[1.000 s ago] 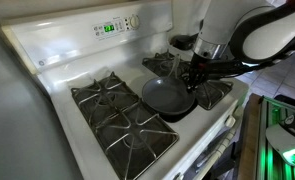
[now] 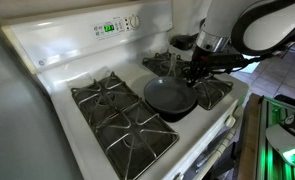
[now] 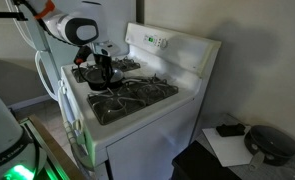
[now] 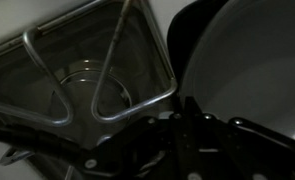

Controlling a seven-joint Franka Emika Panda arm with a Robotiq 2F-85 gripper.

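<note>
A dark frying pan (image 2: 169, 94) rests on the stove's burner grates. My gripper (image 2: 194, 78) is just above its right edge, close to the rim; touching or apart, I cannot tell. From the other side, the pan (image 3: 106, 80) shows partly behind my gripper (image 3: 107, 73). In the wrist view, the pan's curved rim and inside (image 4: 257, 75) fill the right, dim and blurred. The gripper's dark fingers are at the bottom middle, shut, with nothing clearly visible between them.
Burner grates (image 2: 137, 137) left of the pan are empty. The stove's back panel (image 2: 82, 38) rises behind. A second dark pan (image 3: 272, 145) sits on the counter at right, near a white sheet (image 3: 225, 147) and a black box (image 3: 200, 165).
My gripper has risen slightly near the pan's right edge. The pan appears to be in the same place.
</note>
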